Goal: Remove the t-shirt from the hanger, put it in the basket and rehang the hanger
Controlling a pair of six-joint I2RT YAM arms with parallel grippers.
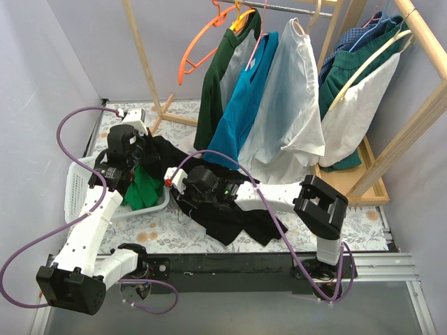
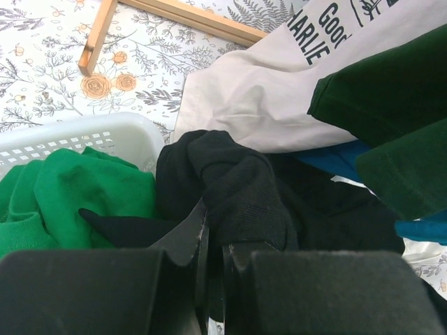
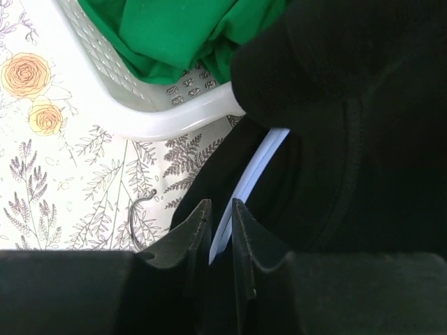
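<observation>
A black t shirt (image 1: 230,222) lies spread over the table and reaches up to the basket's right edge. In the left wrist view, a bunched fold of the t shirt (image 2: 241,181) is pinched in my left gripper, which is shut on it. A light blue hanger (image 3: 257,164) shows at the shirt's opening, its metal hook (image 3: 133,216) out on the tablecloth. My right gripper is part open, the hanger's bar running between its fingertips. Most of the hanger is hidden in the cloth.
The white basket (image 1: 75,192) with green cloth (image 1: 144,190) inside stands beneath the left arm. Hanging clothes, among them a blue shirt (image 1: 243,105), fill the rack behind. Some tablecloth (image 1: 143,239) is bare at the front.
</observation>
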